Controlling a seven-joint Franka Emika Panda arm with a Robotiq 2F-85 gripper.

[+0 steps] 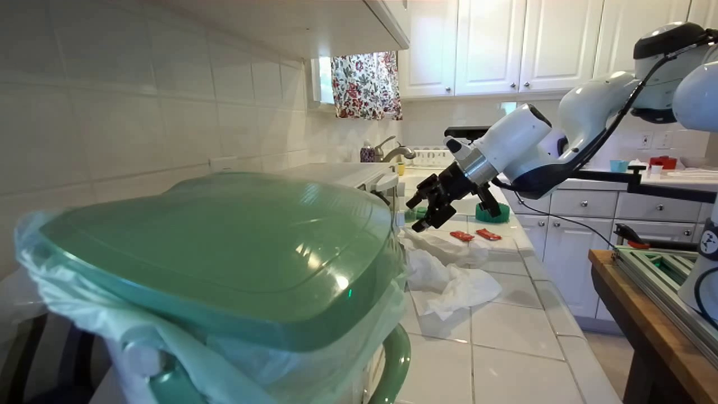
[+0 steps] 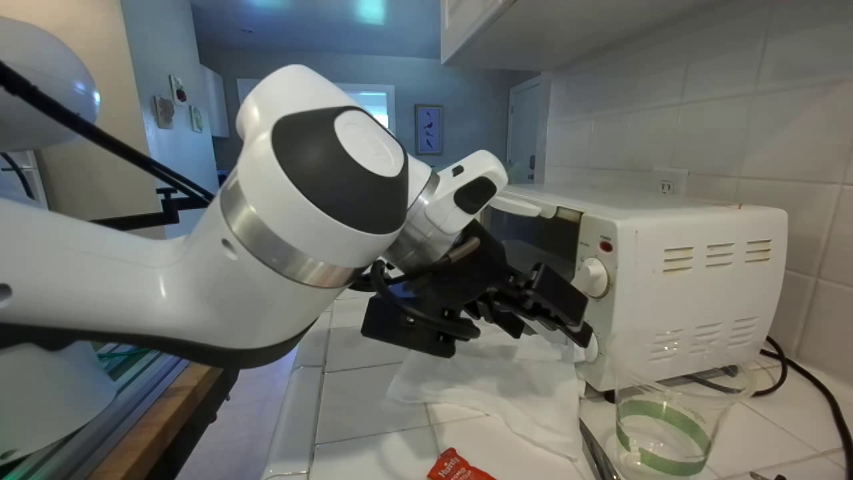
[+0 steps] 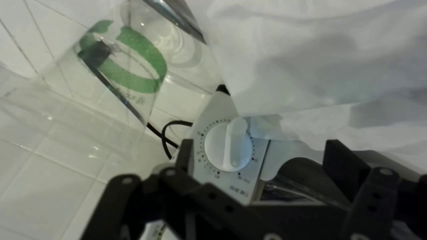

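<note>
My gripper is open, its black fingers spread wide with nothing between them. In the wrist view, the white timer knob of the toaster oven shows in the space between the fingertips, nearer the left one; whether anything touches it cannot be told. The white toaster oven stands against the tiled wall, and the gripper is at its control-panel side, close to the dials. An upper knob is visible there, while the lower one is partly hidden by a finger.
White paper or cloth lies crumpled on the counter before the oven. A clear cup with a green band stands by the oven's side. Red packets lie farther along. A green-lidded bin fills the near left.
</note>
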